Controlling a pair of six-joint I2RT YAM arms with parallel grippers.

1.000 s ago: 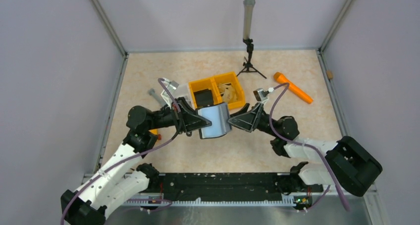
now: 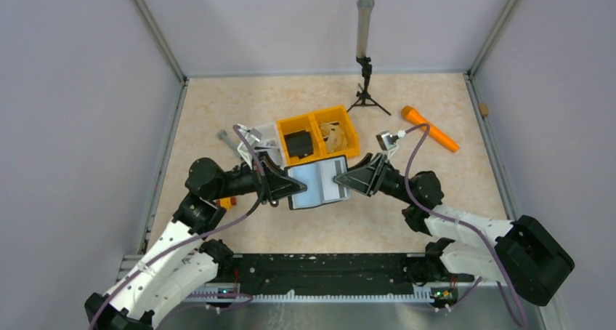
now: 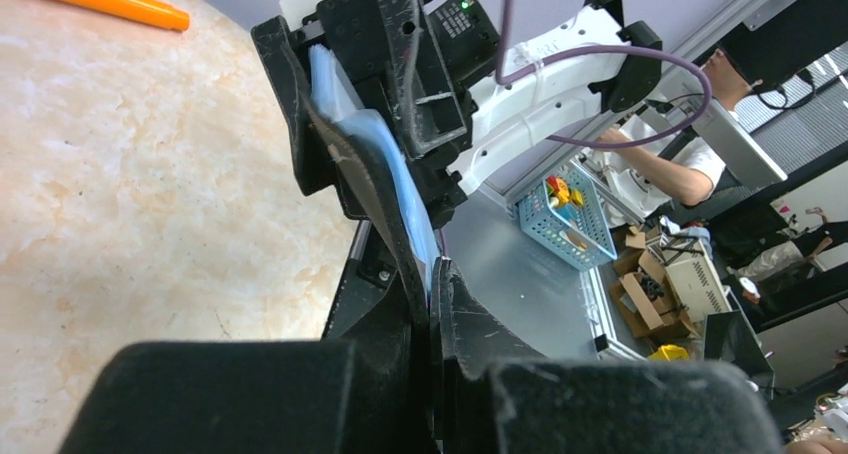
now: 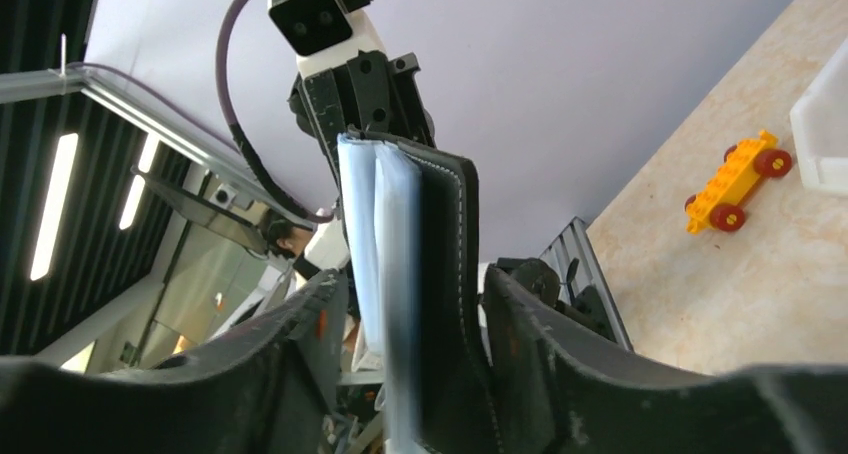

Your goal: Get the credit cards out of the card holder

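Observation:
The card holder (image 2: 317,182), black with pale blue and white inner sleeves, is held up over the table between both grippers. My left gripper is shut on one side of it. At the other side my right gripper is part open, with the holder's edge between its fingers, blurred in the right wrist view; I cannot tell whether they press on it. The sleeves (image 4: 375,234) stand along the black cover. Whether cards are inside cannot be told.
An orange two-part box (image 2: 330,115) and a white tray (image 4: 820,124) stand behind the grippers. An orange microphone (image 2: 428,126) lies at the right, a toy car (image 4: 735,179) at the left. A stand (image 2: 365,90) is at the back. The front of the table is clear.
The holder looks wider open in the top view, with more white showing.

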